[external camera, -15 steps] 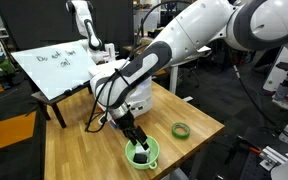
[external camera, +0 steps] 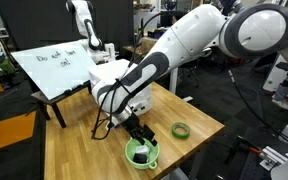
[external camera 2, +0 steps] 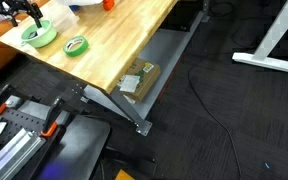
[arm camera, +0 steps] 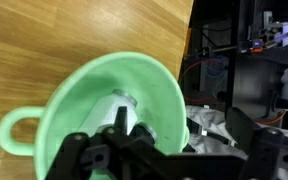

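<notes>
A light green bowl point(external camera: 152, 162) with a side handle stands near the table's front edge. Inside the bowl point(arm camera: 69, 92) in the wrist view lie a white object point(arm camera: 106, 108) and a dark round one point(arm camera: 144, 133). My gripper is open above it, its two dark fingers spread wide and nothing held between them. Part of the bowl's lower side is hidden behind the gripper. In the second exterior view the bowl point(external camera 2: 50, 37) appears at the upper left.
A green tape roll point(external camera: 180, 130) lies on the wooden table point(external camera: 74, 145) beside the bowl. A white bag-like object point(external camera: 162, 107) is behind the arm. Past the table edge, the floor point(external camera 2: 224, 100) is dark; a cardboard box point(external camera 2: 141, 80) sits below the tabletop.
My gripper has shifted slightly down and to the right over the bowl. The bowl and tape roll stay where they were.
</notes>
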